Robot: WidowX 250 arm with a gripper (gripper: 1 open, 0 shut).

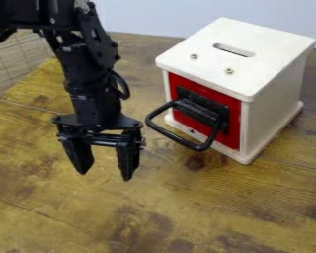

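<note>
My black gripper (104, 156) hangs at the left over the wooden table, fingers pointing down and apart, nothing between them. To its right stands a white wooden box (272, 104) with a slot and two screws on top. Its front has a red panel (229, 137) carrying a black part with a black loop handle (185, 139) that sticks out toward my gripper, apart from it.
The wooden table (161, 212) is clear in front and below the box. A slatted mat (16, 69) lies at the upper left edge, and a pale wall stands behind.
</note>
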